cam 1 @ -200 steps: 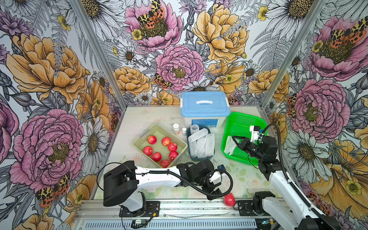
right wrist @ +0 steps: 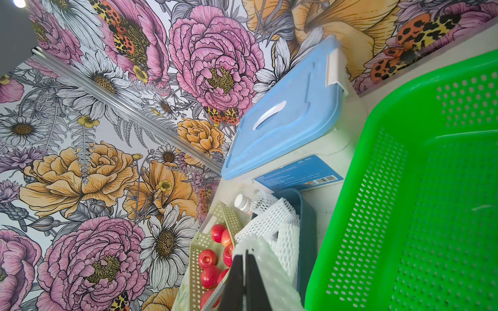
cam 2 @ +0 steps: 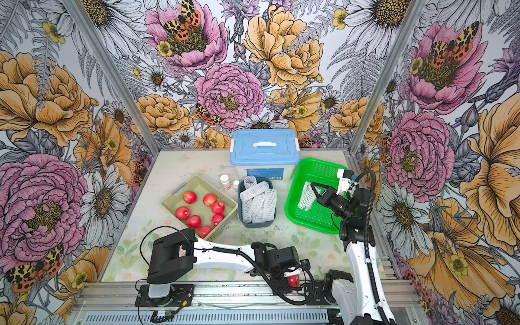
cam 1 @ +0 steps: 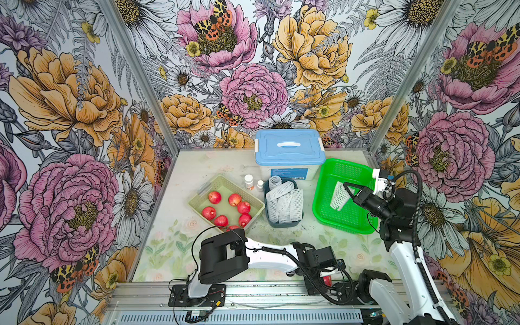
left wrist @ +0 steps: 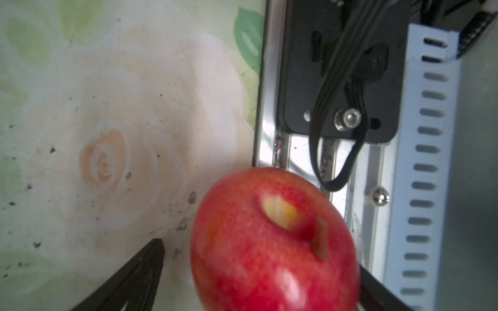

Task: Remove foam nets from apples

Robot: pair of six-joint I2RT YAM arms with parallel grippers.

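A bare red apple [left wrist: 275, 243] sits at the table's front edge, between the fingers of my open left gripper, mostly hidden by the arm in both top views. My right gripper is shut on a white foam net [right wrist: 267, 269] held by a thin part over the green basket [cam 1: 344, 224]. Several bare red apples [cam 2: 189, 197] lie in the beige basket [cam 2: 178, 211]. A grey-blue bin [right wrist: 306, 243] holds several foam nets [right wrist: 288, 238].
A lidded box with blue top [cam 1: 289, 146] stands at the back middle, two small white bottles [cam 1: 248, 179] in front of it. Metal rail and cables [left wrist: 342, 176] run along the front edge.
My left gripper has moved right and down onto the apple at the front edge. My right gripper has moved right and up, the net moving with it.
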